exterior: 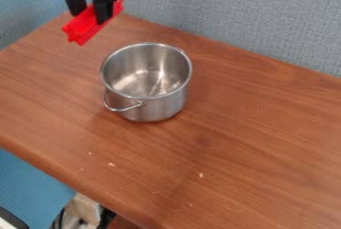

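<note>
My black gripper (91,9) is at the upper left, shut on a red object (82,27), which it holds tilted above the back-left part of the wooden table. A steel pot (147,81) with a wire handle stands on the table to the right of and below the gripper.
The wooden table (246,148) is clear to the right and front of the pot. A grey textured wall (240,14) runs behind it. Blue surface shows past the left edge.
</note>
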